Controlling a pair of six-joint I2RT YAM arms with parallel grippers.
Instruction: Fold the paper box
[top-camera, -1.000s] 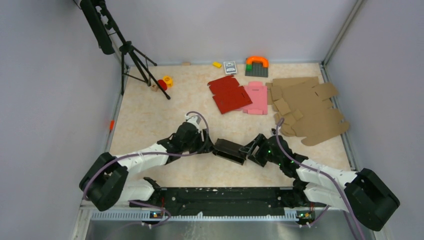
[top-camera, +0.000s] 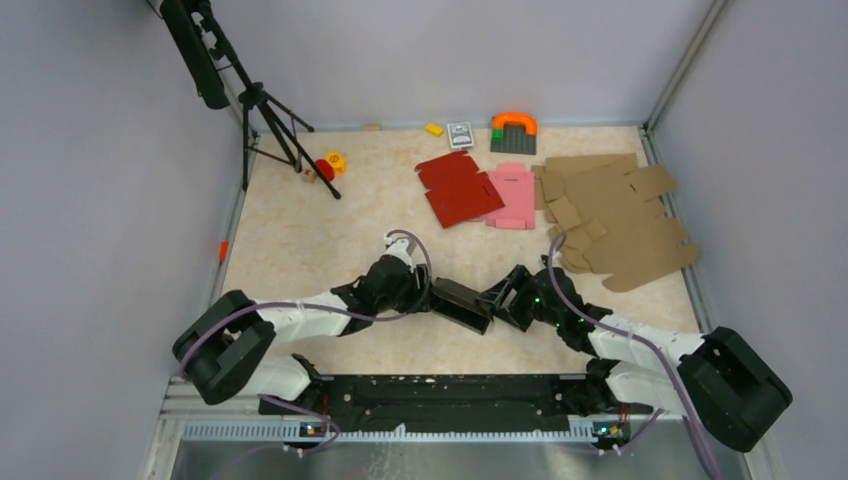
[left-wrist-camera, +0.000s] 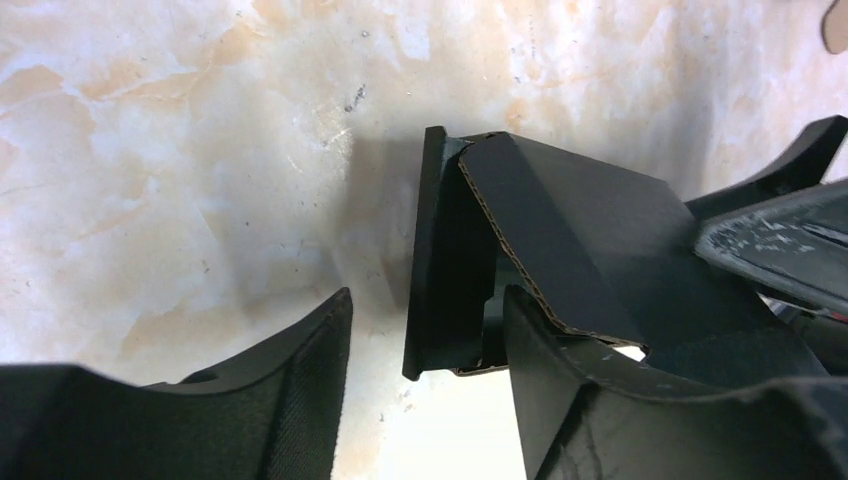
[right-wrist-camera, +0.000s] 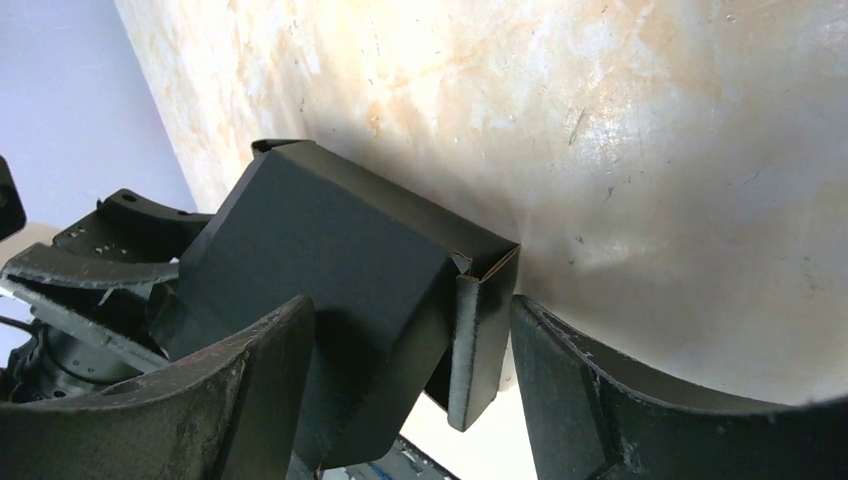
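Note:
A black paper box (top-camera: 458, 297) stands folded on the table between my grippers, its end flaps showing. In the left wrist view, my left gripper has its fingers apart around the box's left end, beside an upright flap (left-wrist-camera: 438, 250). In the right wrist view, my right gripper is part open at the box's other end, with a narrow folded flap (right-wrist-camera: 478, 330) between its fingertips. Whether either grips cardboard firmly is unclear.
Red (top-camera: 460, 200) and pink (top-camera: 515, 205) cardboard sheets lie at the back, brown sheets (top-camera: 630, 240) at the right. A tripod (top-camera: 270, 120) and small toys stand at the back left. The left middle of the table is clear.
Over the last second my left gripper has moved slightly right, closer to the box. My right arm has shifted slightly. The box is nearly still.

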